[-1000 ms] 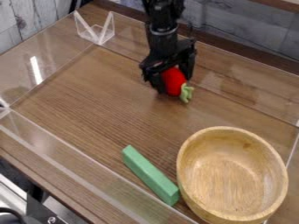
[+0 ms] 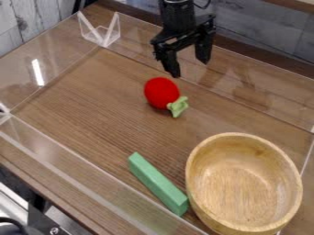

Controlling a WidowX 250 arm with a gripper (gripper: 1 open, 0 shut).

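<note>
A red strawberry-like toy (image 2: pixel 161 92) with a green leafy top lies on the wooden table, near the centre, just above the middle of the camera view. My black gripper (image 2: pixel 182 58) is raised behind it at the top centre, apart from it, its fingers spread open with nothing seen between them.
A tan round bowl (image 2: pixel 243 184) fills the lower right. A green bar (image 2: pixel 157 184) lies left of the bowl. A clear wire-like stand (image 2: pixel 101 29) is at the back left. The left of the table (image 2: pixel 73 119) is clear.
My gripper has let go of the red toy and moved up and back. The toy has shifted toward the front left and now lies apart from the gripper.
</note>
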